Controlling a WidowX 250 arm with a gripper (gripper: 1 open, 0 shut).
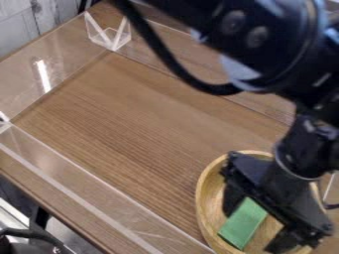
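My gripper [272, 201] is down inside a wooden bowl [211, 192] at the lower right, its dark fingers open around or just over a green block [243, 226]. The block lies on the bowl's floor, partly hidden by the gripper. Whether the fingers touch it I cannot tell. The arm covers much of the upper right and the bowl's right side.
The wooden tabletop [119, 129] is clear at the centre and left. Clear plastic edging runs along the left side, with a small clear stand [109, 32] at the upper left corner. A black cable loops across the top.
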